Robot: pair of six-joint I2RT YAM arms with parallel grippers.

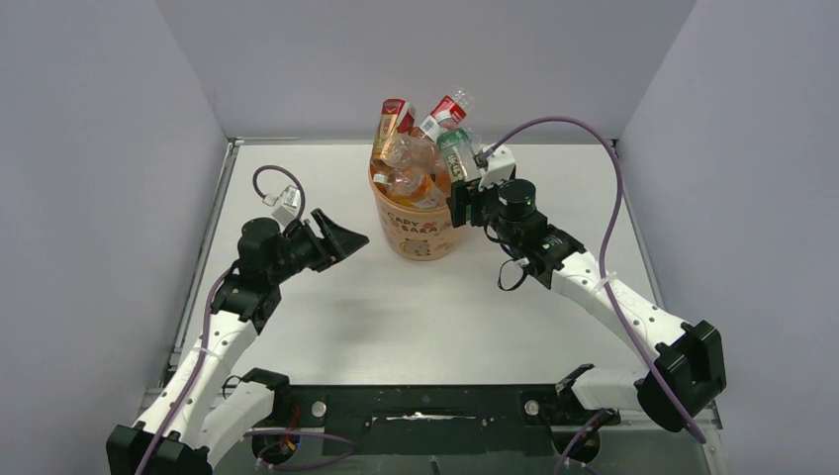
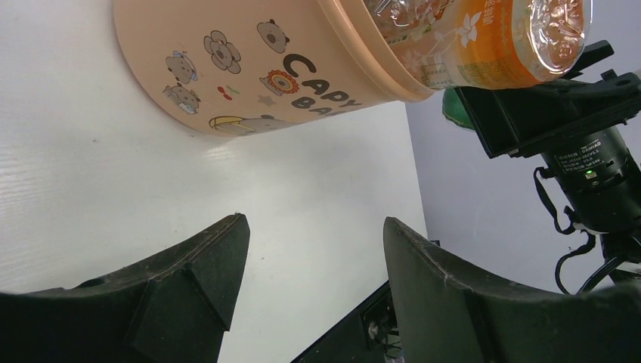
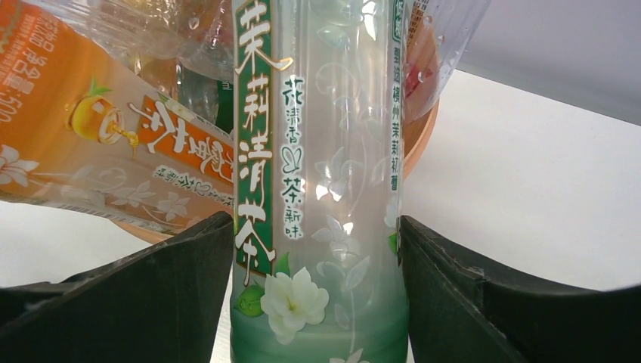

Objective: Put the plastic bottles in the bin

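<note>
A peach bin, printed with cartoon animals, stands at the back centre, heaped with plastic bottles. A green-labelled tea bottle lies tilted on its right side, filling the middle of the right wrist view. My right gripper is at that bottle's lower part, open, with the bottle between its fingers. An orange-labelled bottle lies beside it. My left gripper is open with nothing between its fingers, over the table left of the bin.
The white table is clear in front of and left of the bin. Grey walls enclose the back and sides. The right arm occupies the table's right half.
</note>
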